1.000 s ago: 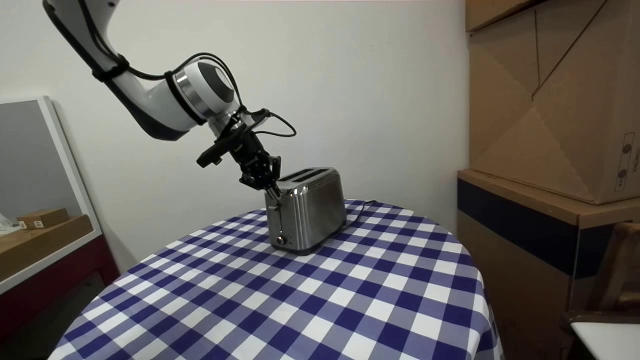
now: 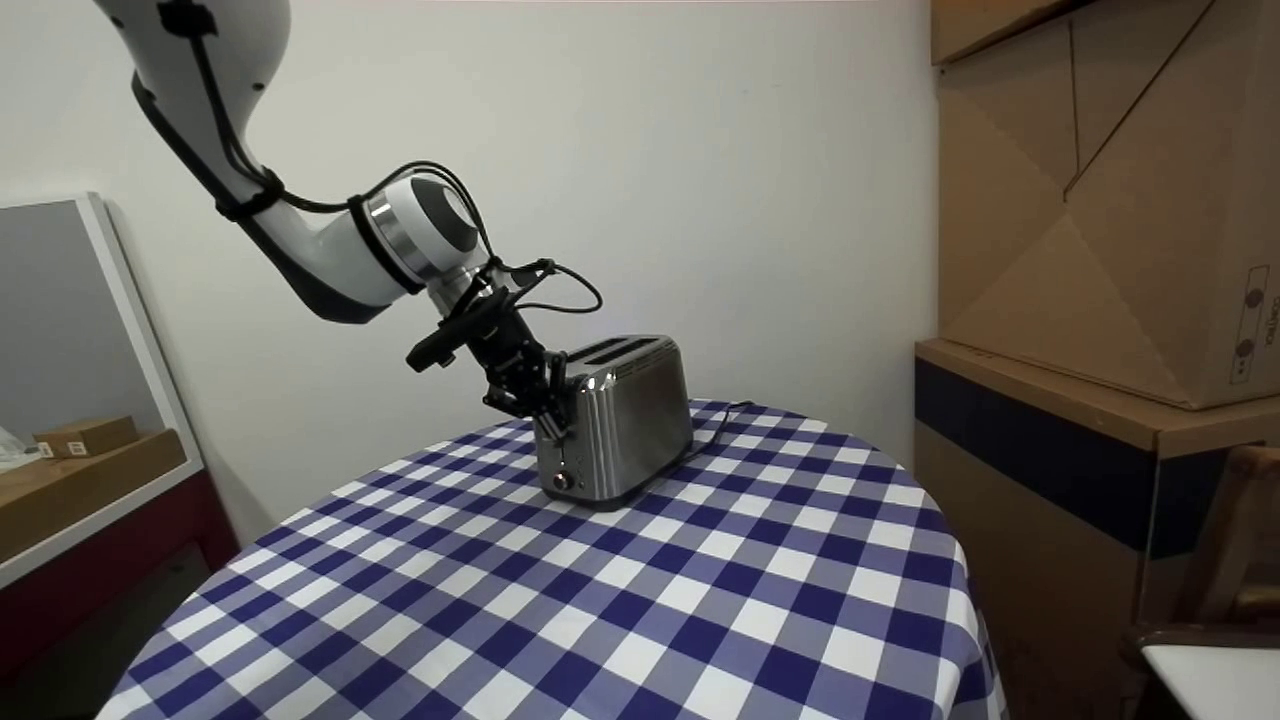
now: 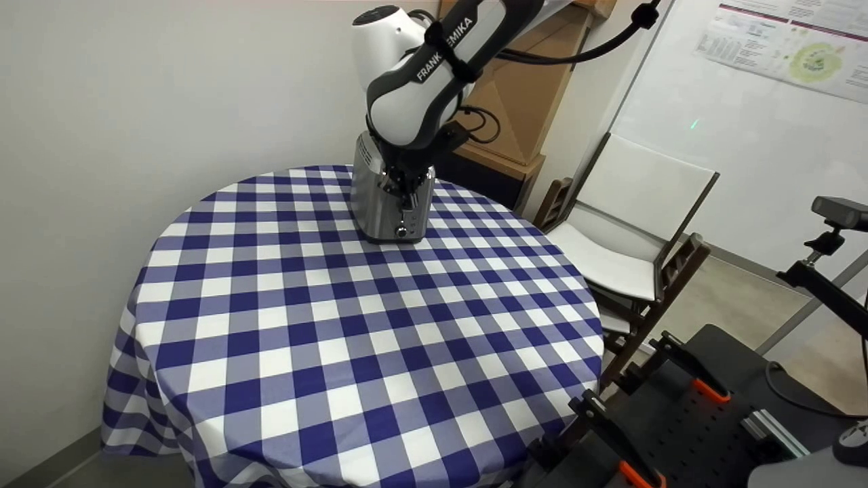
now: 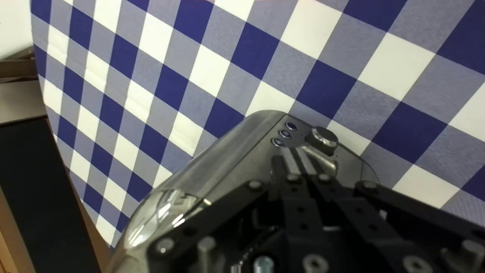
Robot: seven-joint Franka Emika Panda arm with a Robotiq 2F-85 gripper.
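Observation:
A silver toaster (image 2: 648,414) stands upright on the checked tablecloth, two dark slots along its top. My gripper (image 2: 552,425) is at its control end, pointing down, about halfway down that face. Seen from the wrist, my gripper is shut, its metal fingertips together with nothing visible between them. Just beyond the tips are the toaster's lever (image 4: 323,158) and round knob (image 4: 323,139), with several small buttons (image 4: 285,134) beside them. Whether the tips touch the lever, I cannot tell. In the second exterior view, the arm partly covers the toaster (image 3: 376,203).
The blue-and-white tablecloth (image 3: 325,325) is otherwise bare, with wide free room in front of the toaster. A power cord (image 2: 720,430) runs off behind it. Cardboard boxes (image 2: 1080,240) and a folding chair (image 3: 618,252) stand off the table.
My gripper has moved down along the toaster's control end, from near its top edge to about halfway. The lever seen near the top before is now lower. The toaster's body has stayed put.

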